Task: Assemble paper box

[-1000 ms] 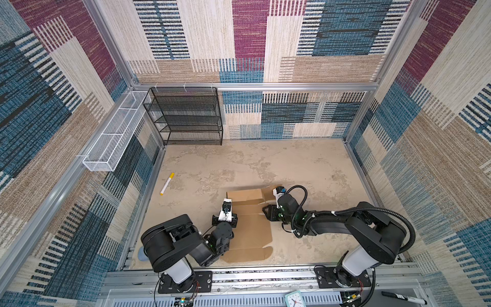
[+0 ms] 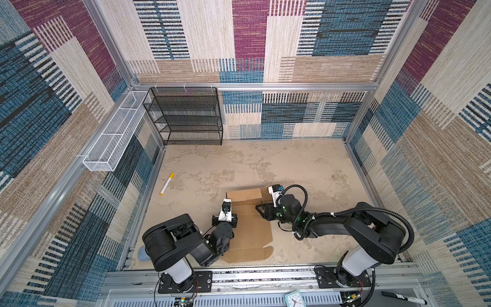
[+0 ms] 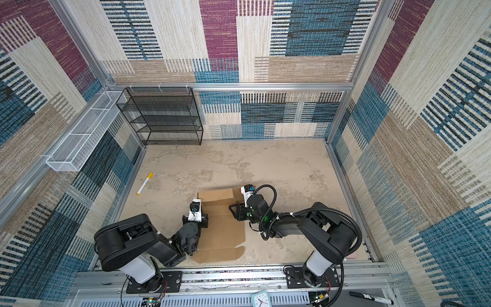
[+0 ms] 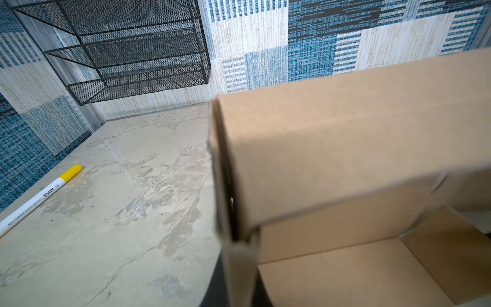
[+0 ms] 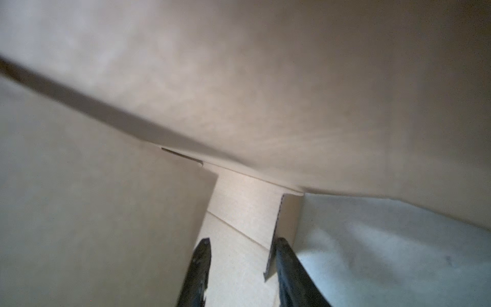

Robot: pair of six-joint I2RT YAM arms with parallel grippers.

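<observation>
The brown cardboard box lies partly folded on the table, its back wall raised. At the back left corner, my left gripper is shut on a thin cardboard edge; the strip shows between its dark fingers in the left wrist view. My right gripper is part open at the back right corner. A small flap stands close to its right-hand finger in the right wrist view, and I cannot tell whether they touch. Large panels fill much of that view. The arms hide the box's corners from above.
A yellow-capped marker lies at the left of the table. Behind hangs a black mesh shelf, and a white wire basket hangs on the left wall. The table's back and right areas are clear.
My right gripper has moved slightly left, further over the box's right side. The raised right end of the back wall has shifted left with it. The left arm stays nearly still.
</observation>
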